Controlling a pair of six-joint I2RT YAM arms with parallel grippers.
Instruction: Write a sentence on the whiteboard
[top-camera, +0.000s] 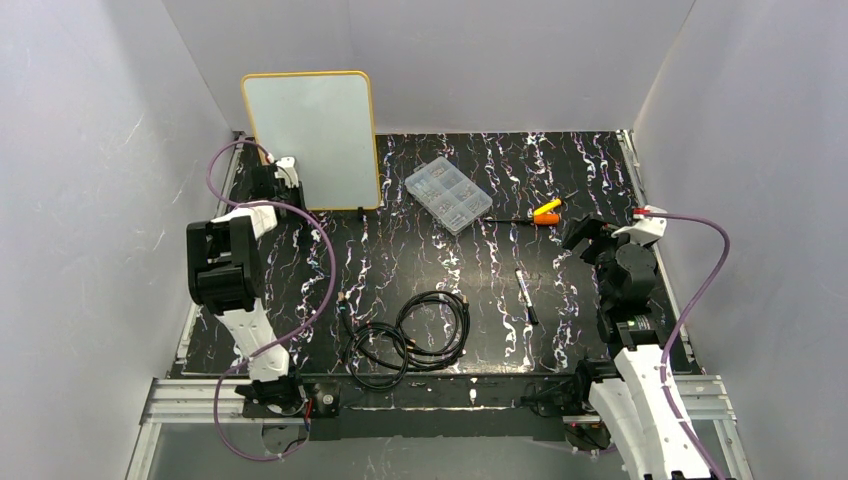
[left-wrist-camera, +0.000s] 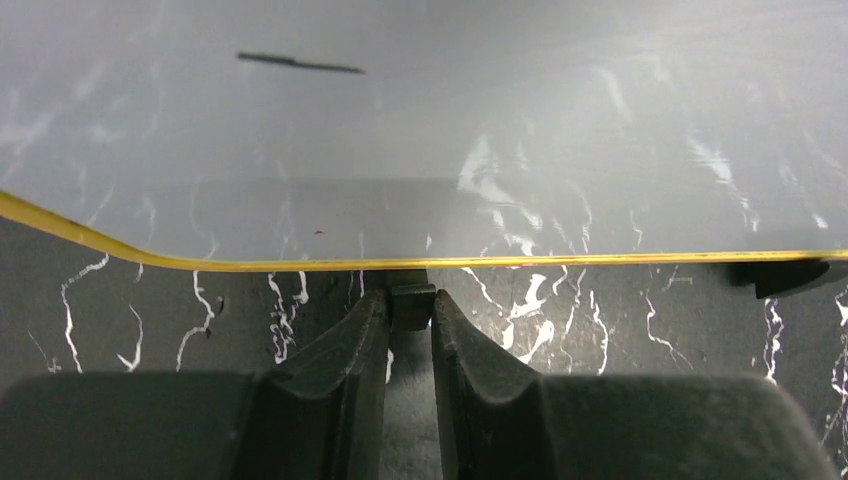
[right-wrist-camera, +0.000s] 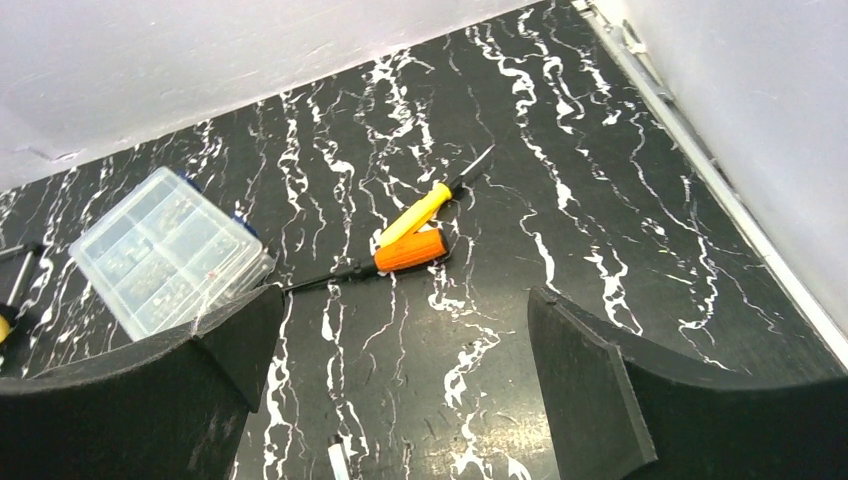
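Observation:
The white whiteboard (top-camera: 315, 140) with a yellow rim stands at the back left of the table. In the left wrist view its surface (left-wrist-camera: 560, 110) bears a short dark line (left-wrist-camera: 300, 64) and a tiny red speck. My left gripper is shut on a black foot (left-wrist-camera: 408, 279) under the board's lower edge. The board's other foot (left-wrist-camera: 785, 276) rests farther right. A white marker with a black end (top-camera: 527, 297) lies on the table's right half; only its tip (right-wrist-camera: 340, 464) shows in the right wrist view. My right gripper hangs open and empty.
A clear compartment box (top-camera: 449, 195) lies right of the board. Beside it are an orange-handled screwdriver (top-camera: 545, 219) and a yellow-handled one (top-camera: 547, 207). Coiled black cable (top-camera: 405, 345) occupies the front middle. Bare table surrounds the marker.

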